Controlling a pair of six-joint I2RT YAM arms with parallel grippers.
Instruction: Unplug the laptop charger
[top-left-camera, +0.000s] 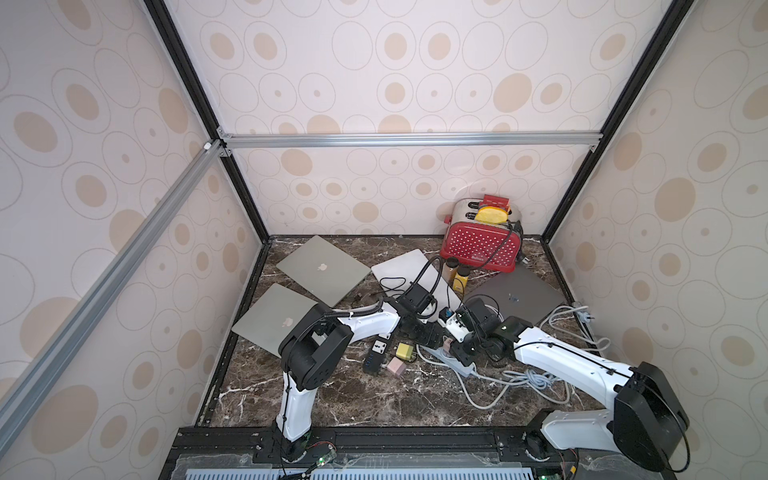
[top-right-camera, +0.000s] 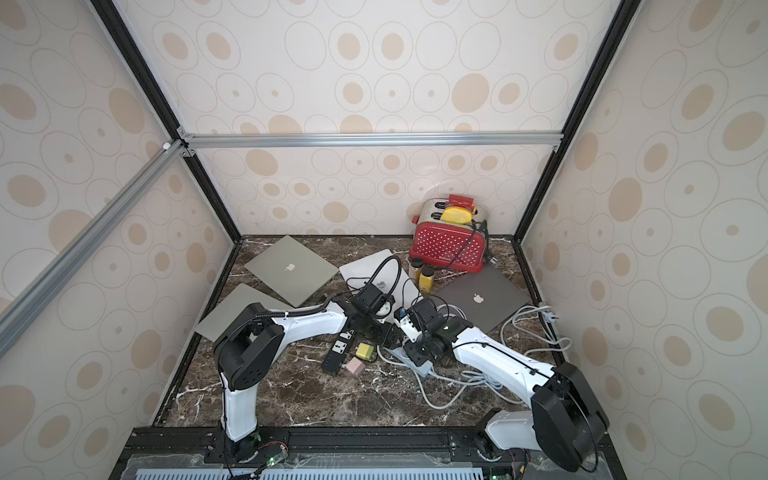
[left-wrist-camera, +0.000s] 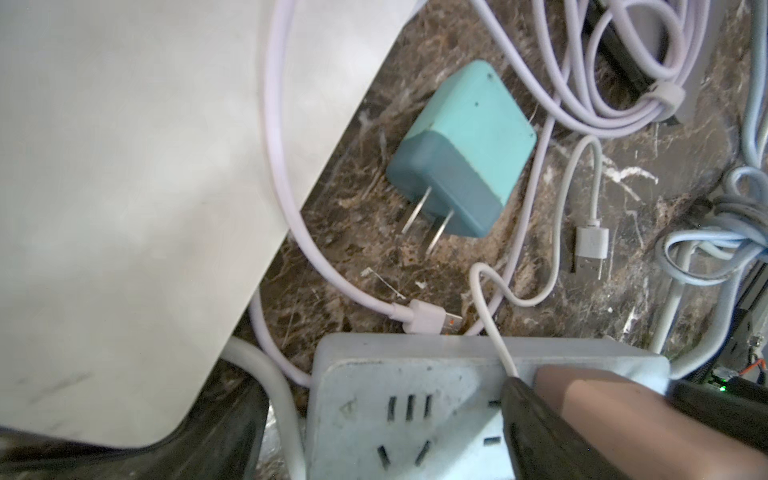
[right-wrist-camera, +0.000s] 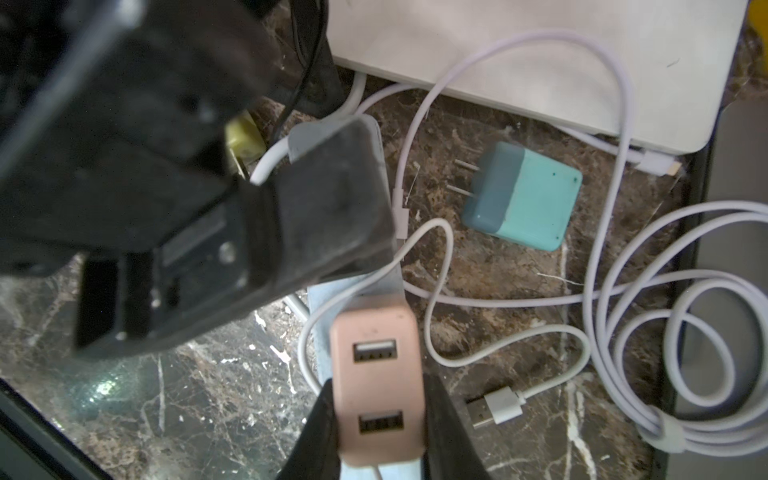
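Observation:
A pink charger block (right-wrist-camera: 376, 344) with two USB ports is held by my right gripper, its dark fingers (right-wrist-camera: 449, 436) on both sides. It stands over the pale power strip (left-wrist-camera: 352, 400); whether its pins sit in a socket cannot be told. In the left wrist view, the pink block (left-wrist-camera: 640, 424) shows at the lower right, partly behind a finger. My left gripper is open, its fingers (left-wrist-camera: 232, 432) spread around part of the strip, which has empty sockets. A white cable passes in front of the strip.
A teal plug (left-wrist-camera: 472, 144), loose USB cables (left-wrist-camera: 588, 240) and the silver laptop (left-wrist-camera: 144, 184) lie beside the strip. Between the arms are a black strip (top-left-camera: 373, 360), a yellow adapter (top-left-camera: 405, 351) and a pink block (top-left-camera: 396, 366). The front left tabletop is clear.

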